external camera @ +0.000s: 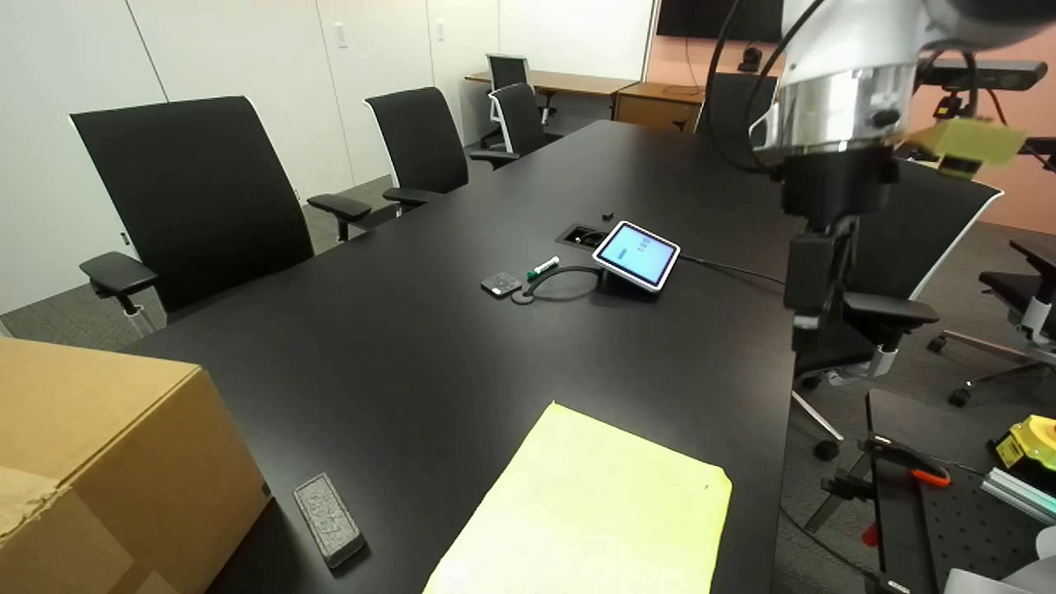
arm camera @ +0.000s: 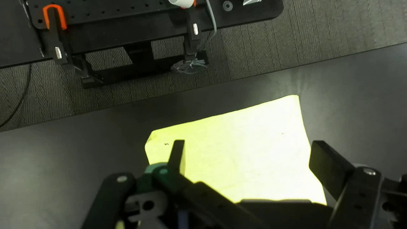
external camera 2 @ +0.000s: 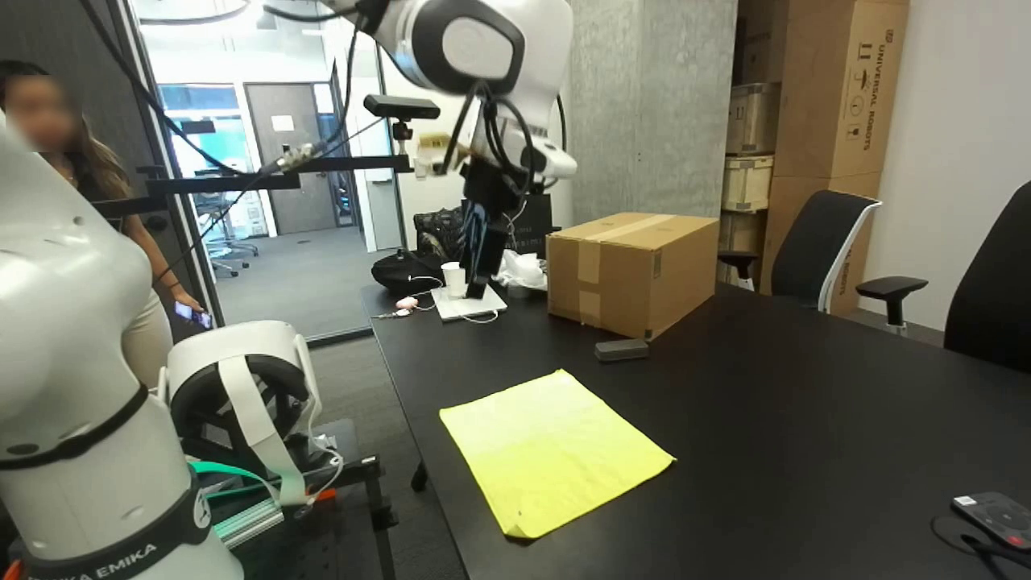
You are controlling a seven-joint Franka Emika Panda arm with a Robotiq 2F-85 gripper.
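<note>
A yellow cloth (external camera: 591, 505) lies spread flat on the black table, and exterior view 2 shows the whole cloth (external camera 2: 556, 454) near the table edge. One corner is slightly folded. In the wrist view my gripper stands open, its fingers wide apart, with the cloth (arm camera: 244, 141) below and beyond them and nothing held. Exterior view 1 has the gripper (external camera: 813, 327) high at the table's right side. A dark grey eraser-like block (external camera: 328, 520) rests to the left of the cloth.
A cardboard box (external camera 2: 628, 271) sits on the table beside the block. Farther along are a small tablet (external camera: 638, 256), a green-and-white marker (external camera: 544, 267) and a cable. A cart (arm camera: 114, 34) stands alongside the table. Bare tabletop surrounds the cloth.
</note>
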